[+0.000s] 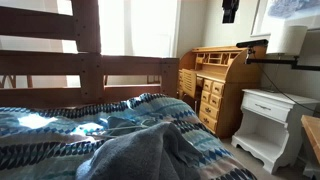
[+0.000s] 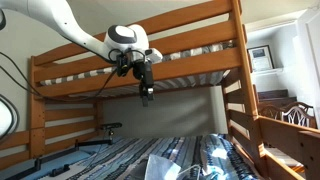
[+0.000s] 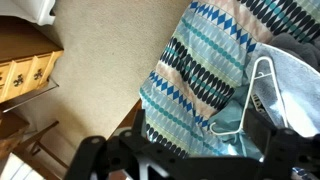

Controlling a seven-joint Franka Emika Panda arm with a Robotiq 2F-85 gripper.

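My gripper is open and empty, its dark fingers spread along the bottom of the wrist view. It hangs high over the bed, at the top edge in exterior view 1 and near the middle in exterior view 2 [image 2: 146,96]. Below lies a patterned blanket [image 3: 185,85] in blue, teal and grey stripes. On it rests a rumpled grey-blue cloth [image 1: 145,155], which appears at the right of the wrist view. A thin white loop [image 3: 249,92], perhaps a hanger or cord, lies over that cloth; part of it is hidden behind a finger.
A wooden bed rail [image 1: 50,97] crosses behind the bed, and an upper bunk [image 2: 190,50] stands behind the arm. Beyond the bed are a wooden roll-top desk [image 1: 215,85] and a white nightstand [image 1: 268,120]. Open air surrounds the gripper.
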